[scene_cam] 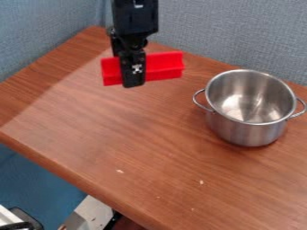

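Observation:
My black gripper (133, 72) hangs from the top centre-left, holding a bright red bar-shaped object (164, 66) crosswise between its fingers, above the wooden table. The red object shows on both sides of the gripper; its middle is hidden behind it. A steel pot (246, 126) with two loop handles stands on the table at the right, apart from the red object.
The wooden table (120, 153) is mostly clear in the middle and front, with small white specks. Grey-blue padded walls border it at the back and left. Beyond the front-left edge are a blue floor and some white and dark hardware.

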